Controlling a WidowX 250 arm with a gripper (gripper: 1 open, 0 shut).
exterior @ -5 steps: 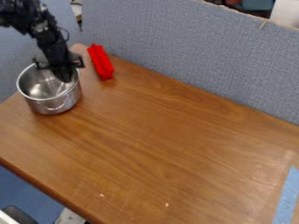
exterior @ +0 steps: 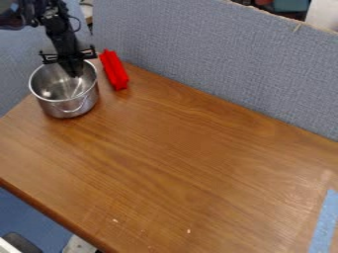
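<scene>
A steel pot (exterior: 63, 99) sits at the left end of the wooden table. My black gripper (exterior: 67, 61) is over the pot's back rim, its lower tip partly over the opening; whether anything is between its fingers is too small to tell. A red elongated object (exterior: 115, 70) lies just right of the pot, toward the back.
The wooden table (exterior: 199, 168) is bare across its middle and right. A grey padded wall (exterior: 224, 64) runs along the back. A light blue strip (exterior: 322, 222) is at the right edge.
The gripper has risen slightly and shifted a little toward the back of the pot over the last second. The pot has slid a little toward the back right, and the red object shows little change.
</scene>
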